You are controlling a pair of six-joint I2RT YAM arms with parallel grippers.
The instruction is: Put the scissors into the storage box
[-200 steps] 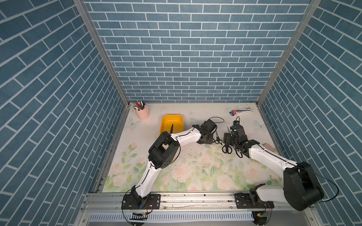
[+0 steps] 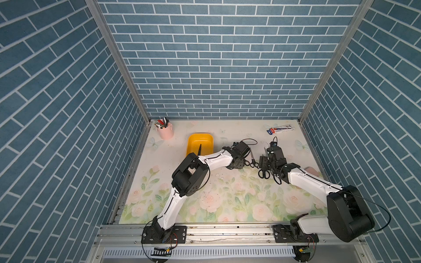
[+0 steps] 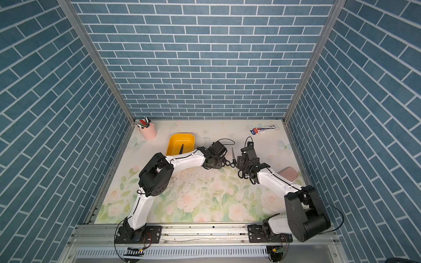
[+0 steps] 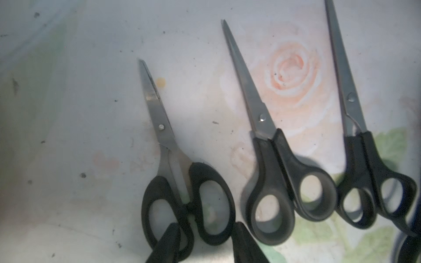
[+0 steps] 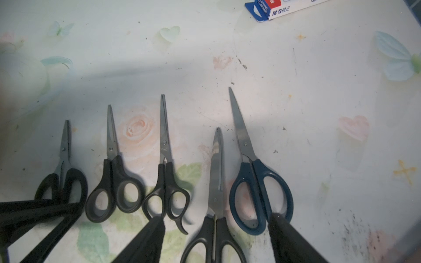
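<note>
Several scissors lie in a row on the floral table. In the left wrist view, black scissors (image 4: pixel 157 120) sit under my left gripper, its part-open fingers at the handles, with two more (image 4: pixel 245 83) to the right. In the right wrist view, large black scissors (image 5: pixel 216 171) and blue-handled scissors (image 5: pixel 258 184) lie under my right gripper, fingers apart around the large pair's handles; whether it touches them is unclear. The yellow storage box (image 2: pixel 200 136), left of my left gripper, holds a dark item, partly hidden by the arm.
A pink cup of pens (image 2: pixel 165 131) stands at the back left. A boxed item (image 2: pixel 280 129) lies at the back right, and a pink object (image 3: pixel 289 173) at the right edge. The front of the table is clear.
My left gripper has shifted slightly left and toward the front. The right gripper and arm have moved slightly.
</note>
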